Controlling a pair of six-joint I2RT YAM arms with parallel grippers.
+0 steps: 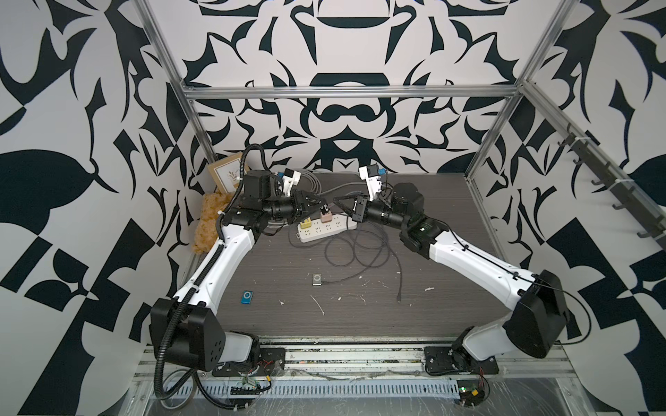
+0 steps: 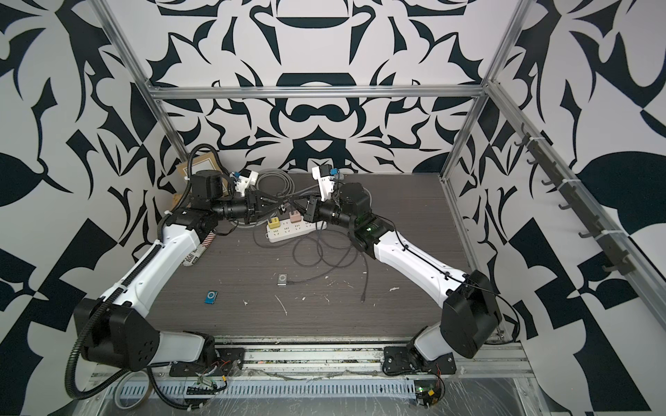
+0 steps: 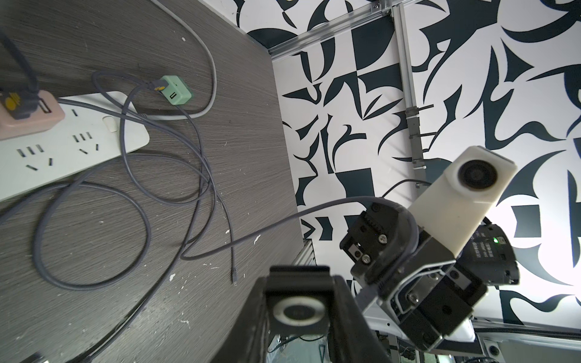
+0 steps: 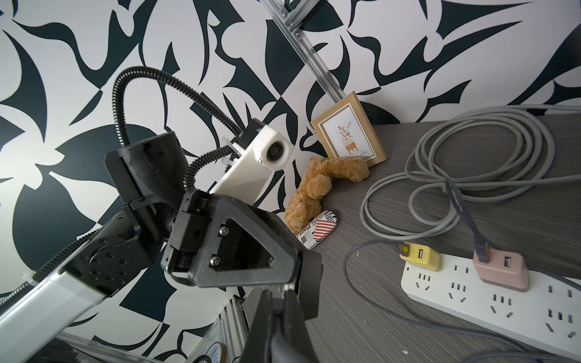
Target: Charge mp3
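Note:
My left gripper [image 1: 323, 206] is shut on a small black mp3 player [image 3: 299, 307], whose pale ring faces the camera in the left wrist view. Opposite it, my right gripper is closed on the end of a grey cable [image 3: 290, 216], which arches over that gripper. The two grippers' tips are close together above the power strip [image 1: 318, 230]. Whether the plug touches the player cannot be told. A blue player [image 1: 247, 297] lies at front left; a silver player [image 1: 317, 279] lies nearer the middle, with a cable running to it.
The strip carries a yellow charger [image 4: 423, 256] and a pink charger [image 4: 501, 269]; a green charger [image 3: 176, 90] lies beside it. Loose cable loops [image 1: 357, 249] spread in front. A picture frame [image 4: 349, 131] and a plush toy [image 4: 319, 187] stand at the left. The right side is clear.

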